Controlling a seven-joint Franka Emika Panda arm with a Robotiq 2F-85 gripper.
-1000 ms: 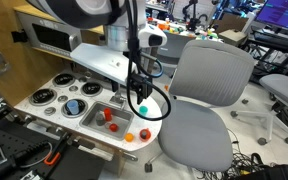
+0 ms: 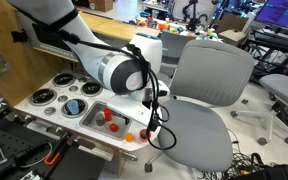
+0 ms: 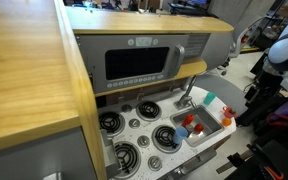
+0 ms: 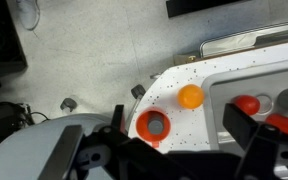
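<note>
My gripper is open above the right end of the white counter, nothing held. Below it, nearer the left finger in the wrist view, sits a round orange-red bowl or cup (image 4: 144, 136) with a small dark grey thing inside. An orange ball (image 4: 191, 97), perhaps a fruit, rests beside it, close to the sink (image 4: 217, 90). Inside the sink lie a red round item (image 4: 248, 104) and another red item (image 4: 282, 124), the latter partly hidden by the right finger. In exterior view 1 the gripper partly covers the red bowl.
Several stove burners (image 3: 166, 136) and a blue mug (image 3: 181, 133) lie to the left of the sink. A teal cup (image 3: 209, 99) stands behind it, near the faucet (image 3: 187, 97). A grey chair (image 2: 194, 135) stands close to the counter's right end.
The arm has come down and my gripper has lowered toward the counter's right end, near the red bowl. The objects on the counter look unmoved.
</note>
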